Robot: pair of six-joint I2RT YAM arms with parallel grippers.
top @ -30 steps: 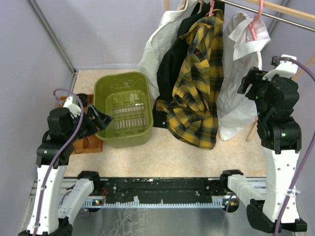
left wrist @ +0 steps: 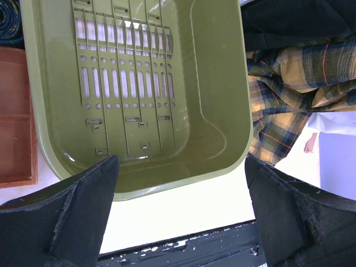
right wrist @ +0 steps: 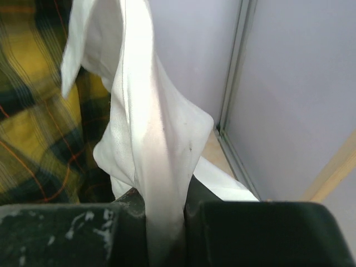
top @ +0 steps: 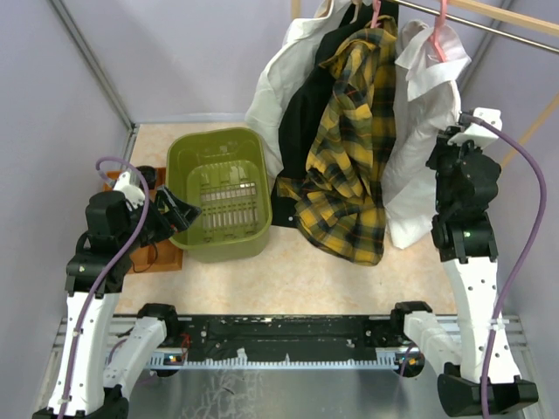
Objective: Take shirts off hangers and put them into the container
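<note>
A white shirt (top: 409, 170) hangs from a pink hanger (top: 439, 35) at the right end of the metal rail. My right gripper (top: 444, 148) is at that shirt's right side, shut on its fabric. In the right wrist view a bunched fold of the white shirt (right wrist: 147, 133) runs down between the fingers; the hanger is out of sight there. Over the front of the green basket (top: 185, 244), my left gripper (top: 196, 212) stands open and empty, its two fingers (left wrist: 289, 217) wide apart in the left wrist view.
Left of the white shirt hang a yellow-and-black plaid shirt (top: 345, 148), a black garment (top: 301, 127) and another white garment (top: 278, 87). A brown tray (top: 166, 259) lies beside the basket. The table's front strip (top: 349, 284) is clear.
My right gripper has moved left onto the white shirt and now grips its cloth. The pink hanger and collar have shifted left and tilted differently. The left arm is still.
</note>
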